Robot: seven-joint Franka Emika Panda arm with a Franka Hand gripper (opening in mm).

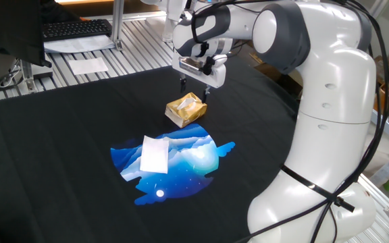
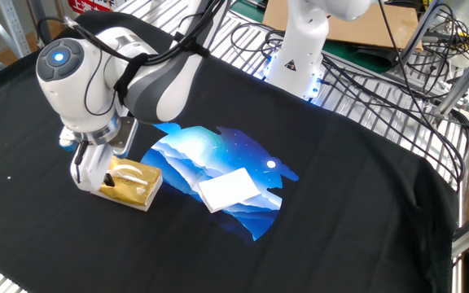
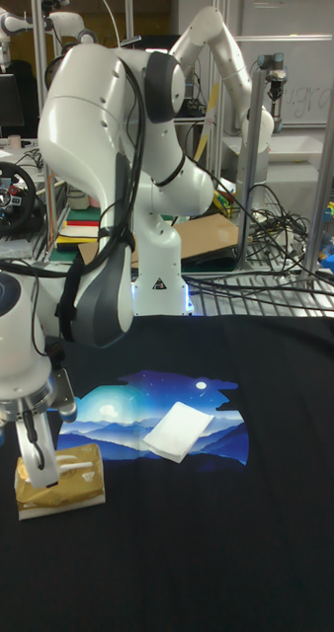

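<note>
A gold tissue pack (image 1: pixel 186 109) with a white tissue at its top opening rests on the black cloth. Over its far side is my gripper (image 1: pixel 194 93), open, its two dark fingers well apart and pointing down. Nothing shows between the fingertips. In the second exterior view the gripper's body covers part of the gold pack (image 2: pixel 135 184); the third view also has the gripper in front of the gold pack (image 3: pixel 79 483). A white folded tissue (image 1: pixel 154 154) lies on a blue mountain-picture mat (image 1: pixel 194 159), beside the pack.
Black cloth (image 1: pixel 53 162) covers the table and is clear around the mat. A keyboard (image 1: pixel 77 30) and a white sheet (image 1: pixel 88 65) lie on the slatted metal surface beyond it. The robot's base (image 2: pixel 297 69) stands at the cloth's edge, with cables nearby.
</note>
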